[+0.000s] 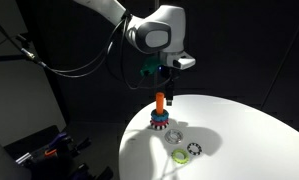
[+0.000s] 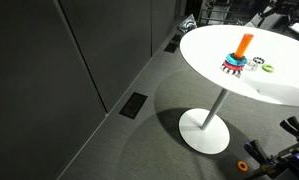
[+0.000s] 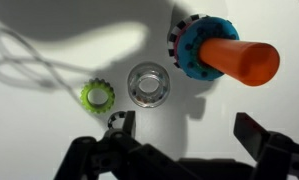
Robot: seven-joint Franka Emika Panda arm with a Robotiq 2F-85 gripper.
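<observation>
A stacking toy stands upright on the white table, its orange post [image 1: 160,102] rising above blue and red patterned rings [image 1: 159,120]. Apart from it lie three loose rings: a clear ring [image 3: 149,84], a green ring [image 3: 97,96] and a small black-and-white ring [image 3: 121,120] partly covered by a finger in the wrist view. My gripper is spread wide, with no object held between its fingers. In exterior view 1 the gripper [image 1: 169,88] hangs in the air above the table, close to the post top and slightly to its right.
The round white table [image 2: 204,48] has bare room right of the rings in exterior view 1. A thin looped cord or its shadow shows at the left of the wrist view. An orange ring [image 2: 242,166] lies on the floor near the table base [image 2: 204,130].
</observation>
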